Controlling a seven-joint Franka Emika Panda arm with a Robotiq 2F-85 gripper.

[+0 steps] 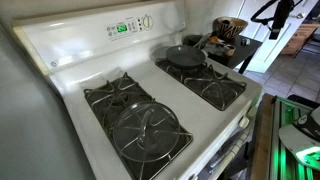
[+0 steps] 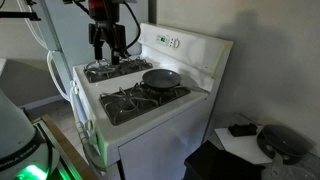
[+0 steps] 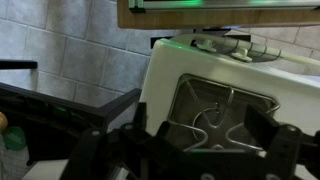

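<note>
My gripper [image 2: 109, 52] hangs high with its fingers pointing down, in front of the stove's far part in exterior view 2. Spread fingers [image 3: 268, 130] show at the bottom of the wrist view, with nothing held between them. A white stove [image 1: 95, 65] carries two black grates. On the left grate rests a round glass lid [image 1: 147, 132]. The dark frying pan [image 1: 187, 56] stands on the rear of the right grate, its handle [image 2: 196, 90] reaching outward. Below the gripper, the wrist view shows a stove corner with a dark grate [image 3: 218, 106]; the pan is not visible there.
Bowls or pots [image 1: 229, 27] sit on a dark surface beyond the stove. A wooden board edge [image 3: 220, 17] borders the robot's base. In exterior view 2, a black pot [image 2: 283, 143] and a white board [image 2: 243, 145] occupy the right side. The stove's front strip looks clear.
</note>
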